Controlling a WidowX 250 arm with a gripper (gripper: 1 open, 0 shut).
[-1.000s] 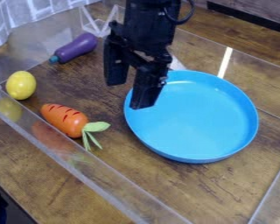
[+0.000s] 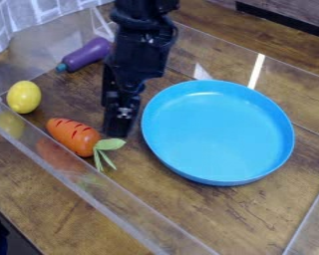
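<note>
My black gripper (image 2: 119, 105) hangs down from the top of the camera view, open, its fingers just above and to the right of an orange toy carrot (image 2: 75, 134) with pale green leaves. Nothing shows held between the fingers. A blue plate (image 2: 218, 137) lies to the right of the gripper. A yellow lemon (image 2: 24, 97) sits at the left, and a purple eggplant (image 2: 84, 54) lies at the back left, partly beside the arm.
The wooden table (image 2: 149, 214) is bare at the front and back right. Clear panel edges run along the left and right of the work area.
My gripper has moved left and somewhat down, from over the plate's left edge toward the carrot. The toys and plate have not visibly moved.
</note>
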